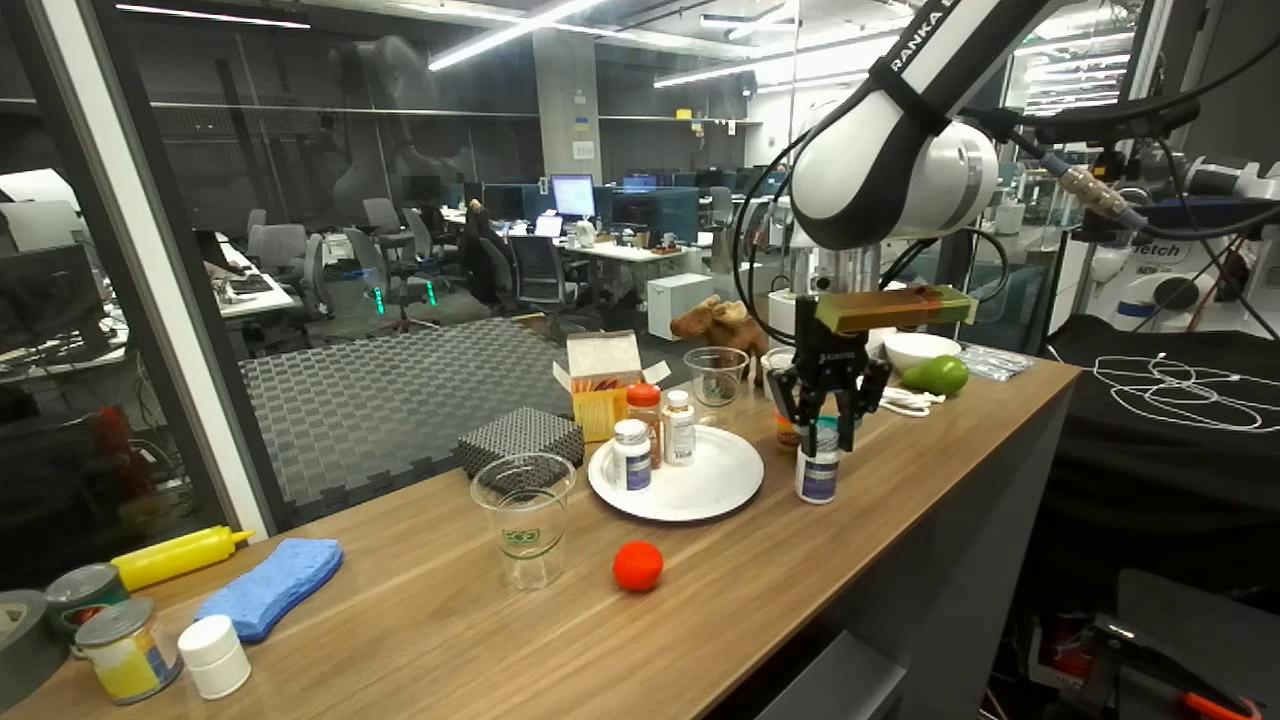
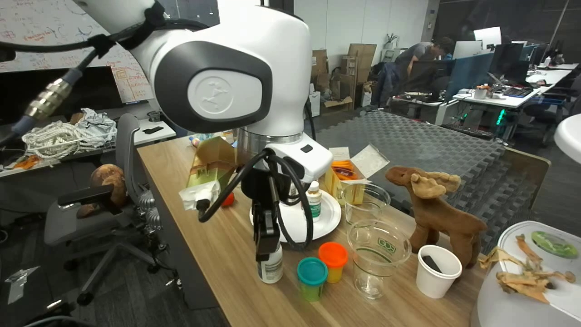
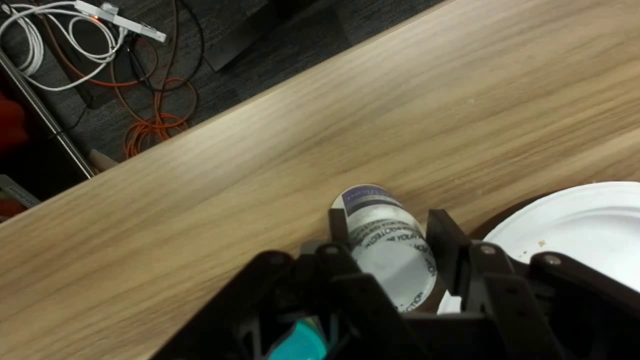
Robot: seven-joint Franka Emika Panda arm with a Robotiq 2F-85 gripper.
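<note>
A small white bottle with a purple-blue label (image 1: pixel 818 482) stands at the table's right side, to the right of the white plate (image 1: pixel 720 496). My gripper (image 1: pixel 828 439) points down over it and is shut on its upper part. In the wrist view the bottle's pale top (image 3: pixel 396 270) lies between the two black fingers; its label shows beyond them. From the other side, the lower body of the bottle (image 2: pixel 271 267) appears under the gripper (image 2: pixel 265 255), its base at the tabletop.
Several bottles, including one white one (image 1: pixel 631 456), stand on the plate. Close to the held bottle are a teal-lidded tub (image 2: pixel 312 272) and an orange-lidded tub (image 2: pixel 333 255). Clear cups (image 2: pixel 376 253) stand beyond. A red ball (image 1: pixel 637 566) lies in front; the table's front strip is clear.
</note>
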